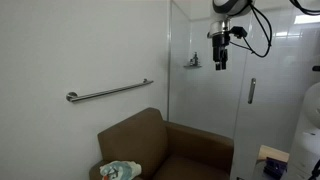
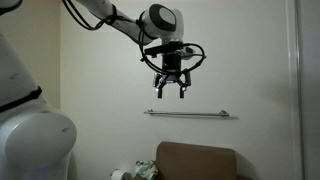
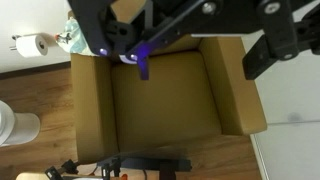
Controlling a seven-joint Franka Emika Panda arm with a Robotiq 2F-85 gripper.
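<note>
My gripper (image 2: 170, 94) hangs high in the air, pointing down, its two fingertips apart with a visible gap and nothing between them. In exterior view 1 the gripper (image 1: 220, 65) is at the upper right, well above a brown armchair (image 1: 195, 145). From the wrist, the armchair seat (image 3: 165, 105) lies far below. A patterned white and green cloth (image 3: 72, 38) drapes over one side of the chair; the same cloth (image 1: 120, 170) shows at the lower left. A blue-purple piece (image 3: 143, 65) shows near the gripper; what it is I cannot tell.
A metal bar (image 2: 187, 113) runs along the white wall behind the chair. Beside the chair are a white roll (image 3: 30, 45) on a wall holder and, on the wooden floor, a white round container (image 3: 18, 125). A dark object (image 1: 272, 167) lies at the lower right. Open air surrounds the gripper.
</note>
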